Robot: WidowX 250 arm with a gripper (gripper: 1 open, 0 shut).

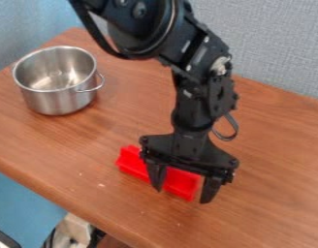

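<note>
My black gripper (182, 188) is low over a red block (133, 163), an elongated piece lying on the wooden table (84, 160). The fingers are apart, one over the block and the other at its right end, partly hiding it. Whether they touch it is hard to tell.
A steel pot (55, 85) with wire handles stands at the back left. The table is clear to the right. Its near left edge drops to a blue surface, and a grey wall runs along the back.
</note>
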